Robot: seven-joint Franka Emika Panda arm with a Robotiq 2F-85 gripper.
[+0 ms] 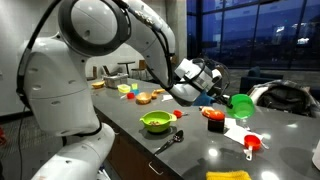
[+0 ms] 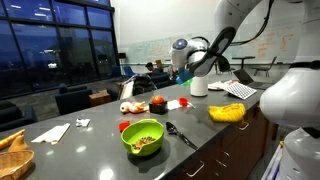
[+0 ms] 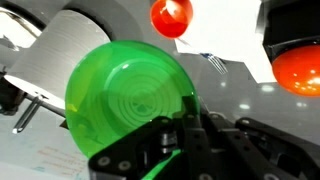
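A bright green round bowl or plate (image 3: pixel 128 95) fills the left middle of the wrist view. My gripper is shut on its rim. In exterior view 1 the green bowl (image 1: pixel 241 106) hangs in the air above the table, to the right of my gripper (image 1: pixel 222 95). Exterior view 2 shows my gripper (image 2: pixel 182 75) high over the far part of the table, with a bit of green beside it. Another green bowl (image 1: pixel 157 121), with small pieces inside, rests near the table's front edge.
A black box with a red-orange object (image 1: pixel 215 115) on top stands under the arm. Nearby are a red cup (image 1: pixel 252 142), a black ladle (image 1: pixel 168 142), a yellow cloth (image 1: pixel 229 175) and a white paper (image 1: pixel 237 131). The grey table's right side holds several things.
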